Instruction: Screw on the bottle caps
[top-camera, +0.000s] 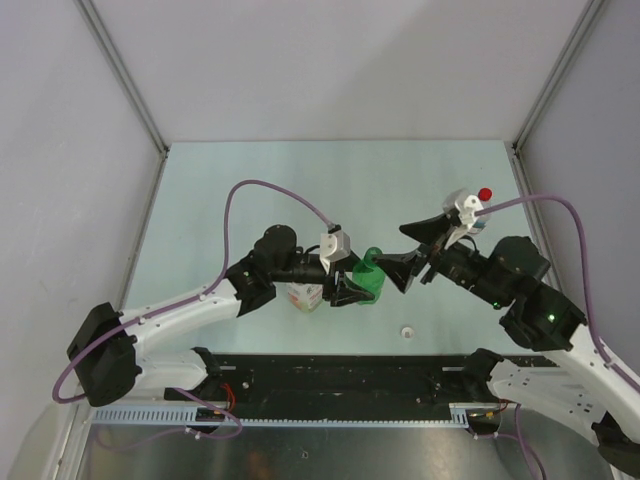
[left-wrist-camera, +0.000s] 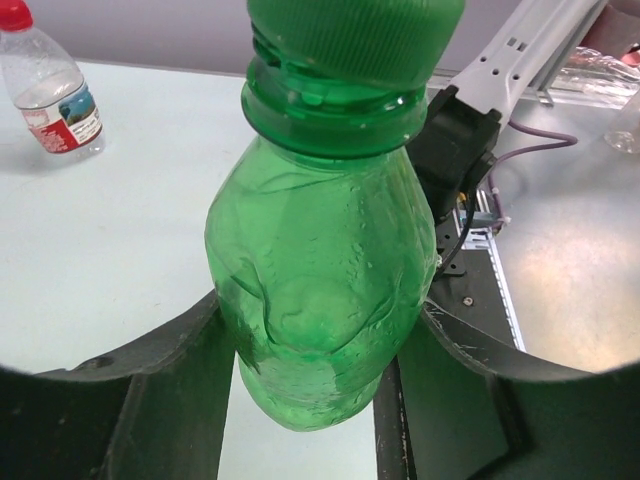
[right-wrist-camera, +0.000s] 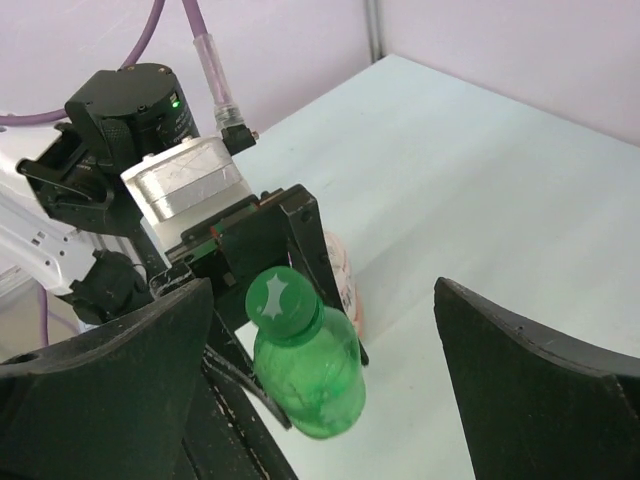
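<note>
My left gripper is shut on an upright green bottle near the middle of the table, with a ribbed green cap on its top. My right gripper is open to the right of that bottle; in the right wrist view the bottle sits lower down, between the spread fingers, apart from them. A bottle with a red cap stands at the back right, partly behind the right arm from above. A small white round piece lies on the front of the table.
Another bottle stands behind the left gripper, mostly hidden. The white table is otherwise clear across the back and left. Its front edge borders a dark rail, and walls stand at back and sides.
</note>
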